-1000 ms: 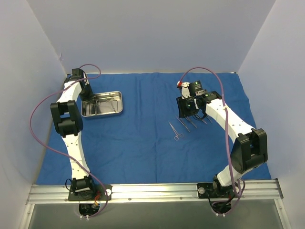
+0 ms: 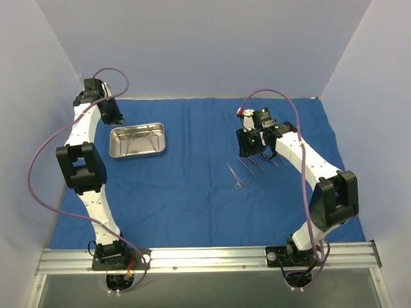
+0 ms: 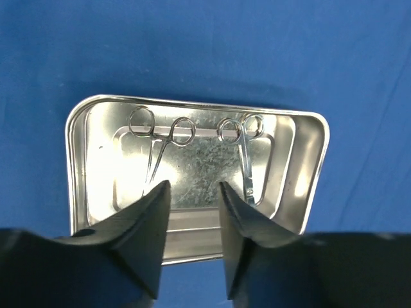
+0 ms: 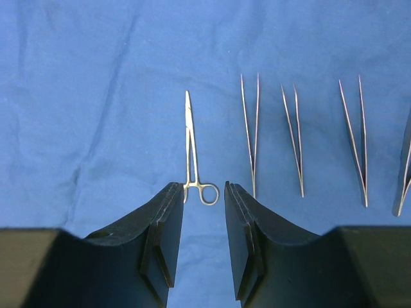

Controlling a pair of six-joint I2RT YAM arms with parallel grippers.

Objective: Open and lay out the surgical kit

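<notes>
A steel tray (image 2: 137, 151) on the blue cloth at left holds scissor-like instruments with ring handles, one (image 3: 153, 136) on the left and another (image 3: 246, 163) on the right. My left gripper is above the tray's edge, part open, nothing visible between its fingers. On the cloth at right lie a ring-handled clamp (image 4: 191, 147) and several tweezers (image 4: 253, 167) in a row. My right gripper hangs over them, part open, with nothing visible between its fingers.
The blue cloth (image 2: 192, 212) is clear through the middle and front. Walls enclose the sides and back. Tubes arch over both arms.
My left arm has risen and pulled back leftward from over the tray, uncovering more of it. The right arm has barely moved.
</notes>
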